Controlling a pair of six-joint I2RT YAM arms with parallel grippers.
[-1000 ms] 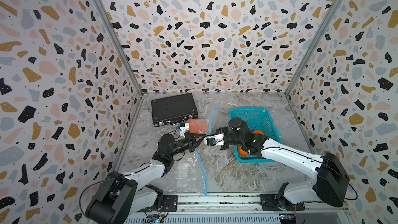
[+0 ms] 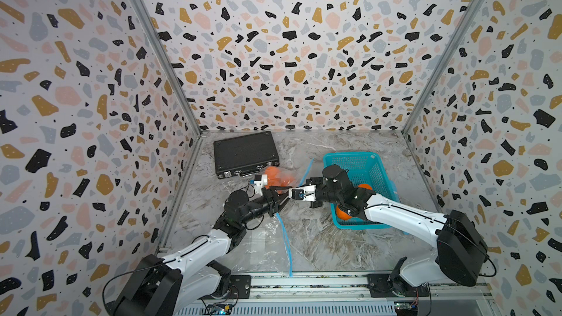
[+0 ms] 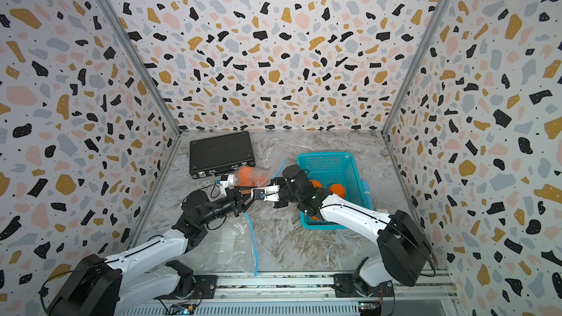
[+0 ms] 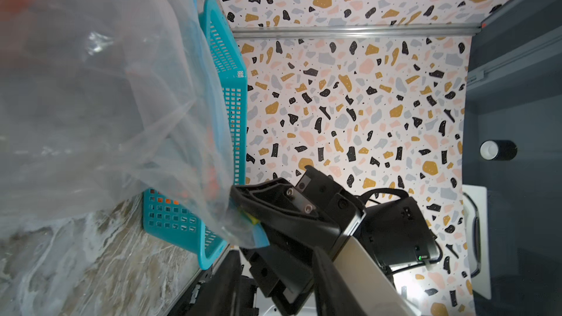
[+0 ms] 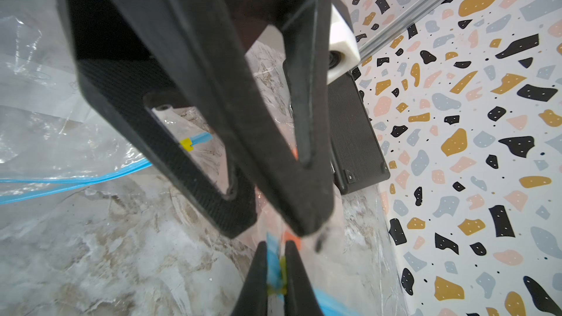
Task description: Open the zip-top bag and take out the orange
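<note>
The clear zip bag (image 4: 99,99) with a blue seal stands raised at mid table, the orange (image 2: 271,173) showing through its film. My right gripper is shut on the bag's blue seal near a yellow slider piece, in the right wrist view. My left gripper (image 2: 283,193) is right beside it at the bag's mouth, part open; in the left wrist view its blurred fingertips sit below the seal's end, and I cannot tell whether film is between them.
A teal basket (image 2: 374,169) with several oranges stands at right. A black case (image 2: 244,149) lies at back left. Another clear bag (image 2: 263,245) with a blue strip lies flat at front left.
The bag's blue edge leans further right than a second ago.
</note>
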